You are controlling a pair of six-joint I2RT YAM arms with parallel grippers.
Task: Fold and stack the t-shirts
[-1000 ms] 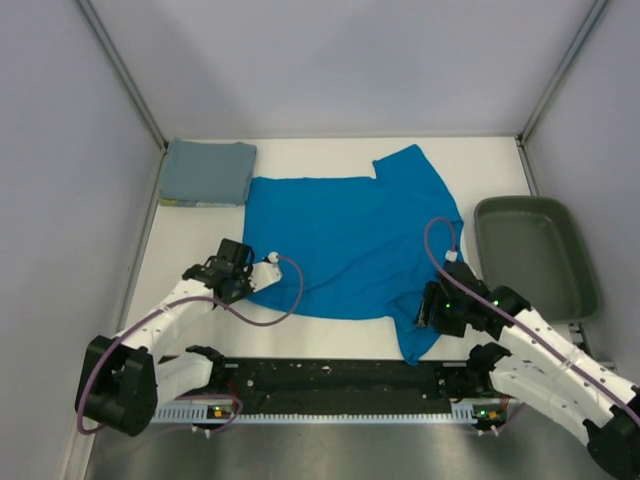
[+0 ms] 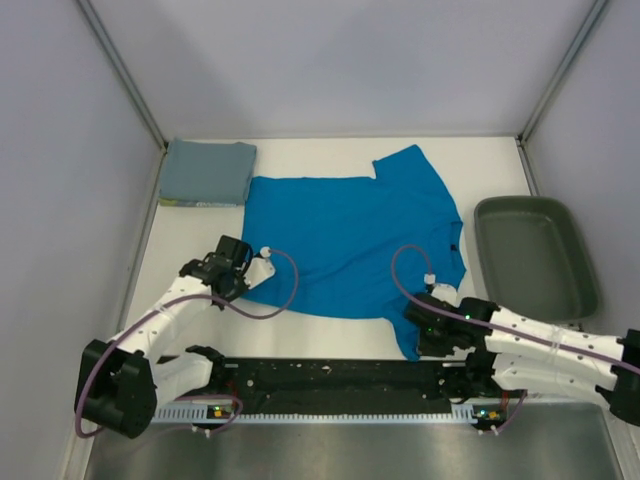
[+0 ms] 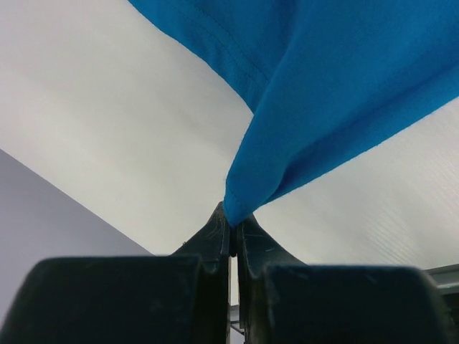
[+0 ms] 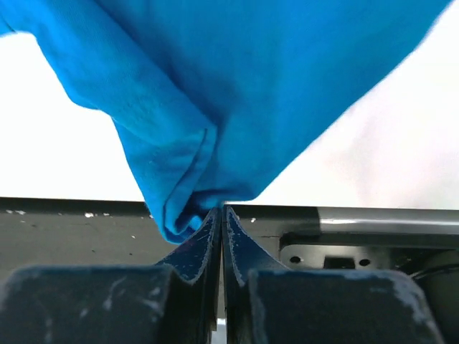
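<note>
A blue t-shirt (image 2: 340, 230) is spread over the white table, one sleeve hanging past the front edge at the right. My left gripper is shut on the shirt's lower left corner, which is drawn up into its fingertips. My right gripper is shut at the hanging sleeve's end, by the front edge; whether fabric is between its fingertips cannot be told, as the sleeve lies right at them.
A folded grey-blue stack (image 2: 208, 170) sits at the back left. A green-grey tray (image 2: 535, 255) stands at the right. White table (image 2: 170, 250) is bare along the left and back edge, except for the folded stack in the corner.
My right gripper has moved from the shirt's right side forward and left to the hanging sleeve at the front edge. The left arm has barely moved.
</note>
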